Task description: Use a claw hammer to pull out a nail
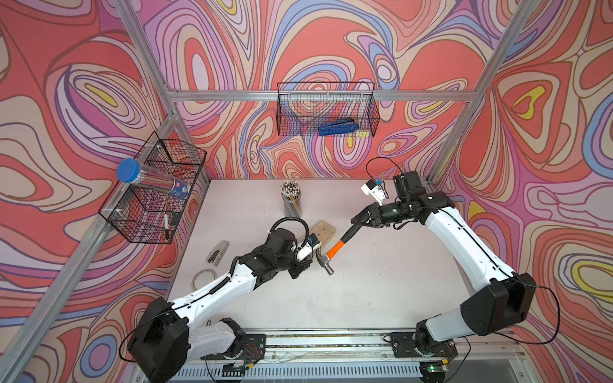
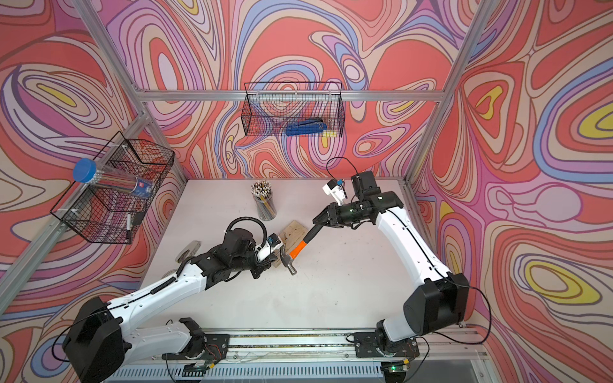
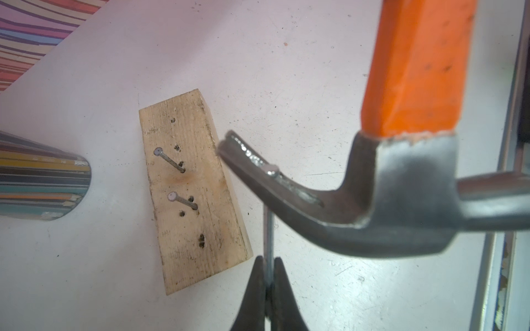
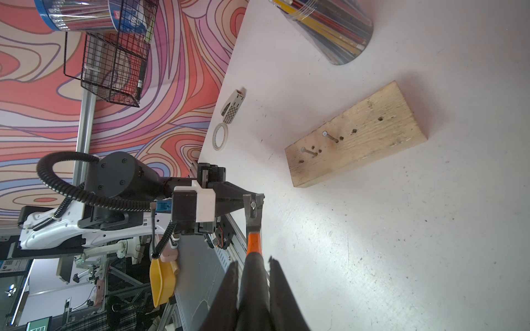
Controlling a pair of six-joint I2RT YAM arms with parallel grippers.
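The claw hammer [image 1: 334, 249] is lifted over the table, its orange-and-black handle slanting down to the left; my right gripper is shut on the handle end. In the left wrist view a loose nail [image 3: 268, 229] has its head resting in the claw slot, and my left gripper is shut on its shaft. A wooden block [image 3: 215, 231] lies flat on the table below, apart from the hammer. Two tilted nails stick out of it, one nail [image 3: 170, 160] near the middle and another nail [image 3: 185, 201] beside it, among several holes.
Behind the block stands a cup of pencils [image 1: 291, 201]. A stapler-like grey tool [image 1: 217, 252] and a tape ring [image 1: 204, 279] lie at the table's left. The table's right side and front are bare. Wire baskets [image 1: 328, 111] hang on the frame.
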